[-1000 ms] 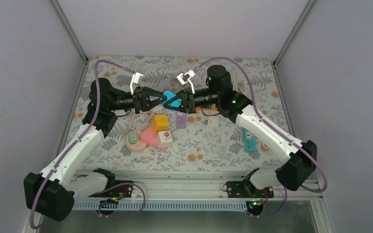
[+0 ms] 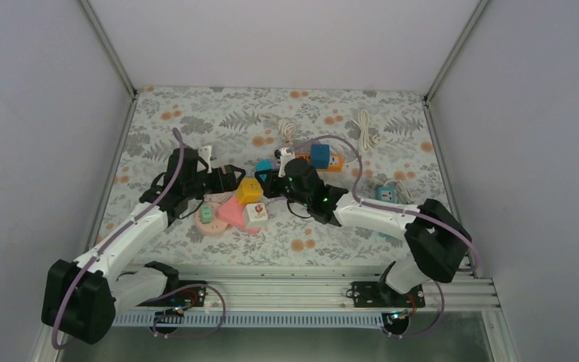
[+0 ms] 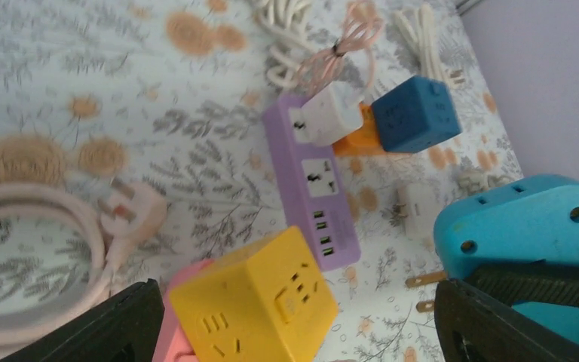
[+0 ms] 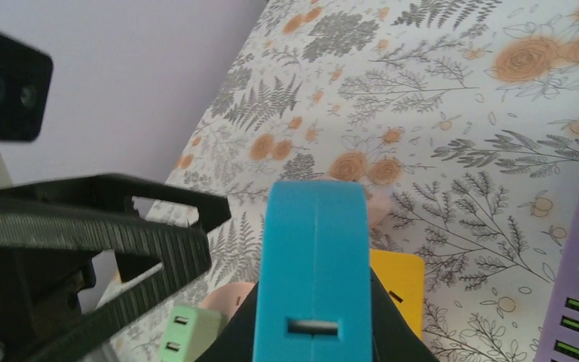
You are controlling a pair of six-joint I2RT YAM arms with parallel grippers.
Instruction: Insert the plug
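Note:
My right gripper is shut on a cyan block, which shows holes and two metal prongs at the right of the left wrist view. My left gripper hangs with nothing between its fingers, part open, just left of it and above the yellow cube socket. A purple power strip lies beyond the yellow cube, with a white plug on it. A pale pink plug with a coiled cable lies to the left.
A blue block on an orange strip lies at the back, cable bundles behind. A pink block, white cube, green block and teal strip lie around. The front right of the table is fairly clear.
The grippers, close together a second ago, have parted; my left gripper is now further toward the front. My right gripper, still holding the cyan block, has moved frontward.

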